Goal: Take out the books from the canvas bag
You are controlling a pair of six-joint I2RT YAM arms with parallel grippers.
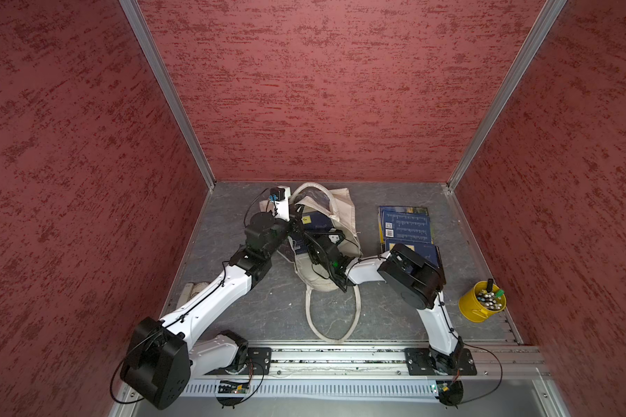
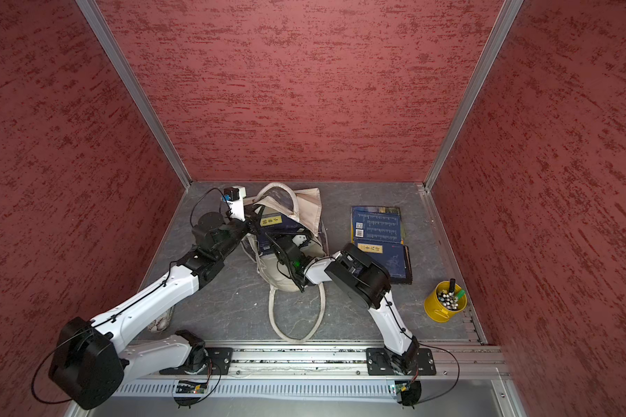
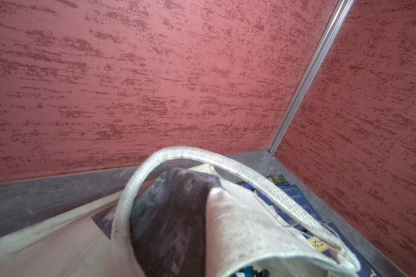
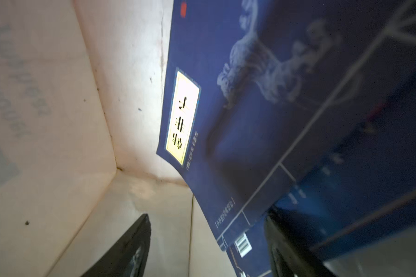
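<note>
The cream canvas bag (image 1: 321, 276) lies open on the grey table, its mouth toward the cameras. Inside it are dark blue books; one with a yellow label (image 4: 182, 117) fills much of the right wrist view. My right gripper reaches into the bag, its fingers (image 4: 136, 249) spread apart. The book's lower corner shows between and beyond them, not clamped. At the bag's upper left rim stands my left gripper (image 1: 297, 212), shut; its tips are out of the left wrist view, and whether cloth is between them is unclear.
Several blue books (image 2: 379, 226) lie stacked to the bag's right. A yellow bucket of pens (image 1: 471, 309) stands at the right front. One bag handle (image 3: 185, 152) arches over the rim; the other lies toward the front. Bare table separates bag and stack.
</note>
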